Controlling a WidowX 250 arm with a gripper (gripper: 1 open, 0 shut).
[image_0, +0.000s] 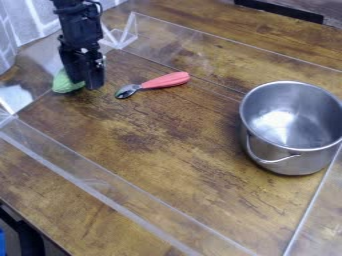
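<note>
The black gripper (84, 76) is low at the upper left, down over a pale green, bumpy oblong object (64, 81), which it mostly hides. Whether the fingers are open or closed around it cannot be made out. Just right of them lies a spoon or peeler with a pink handle (166, 80) and a metal head (128, 90). A steel pot (287, 155) stands at the right of the wooden table (160, 170).
Clear plastic walls edge the work area on the left, back, front and right. The middle and front of the table are bare. A dark ledge runs along the top right.
</note>
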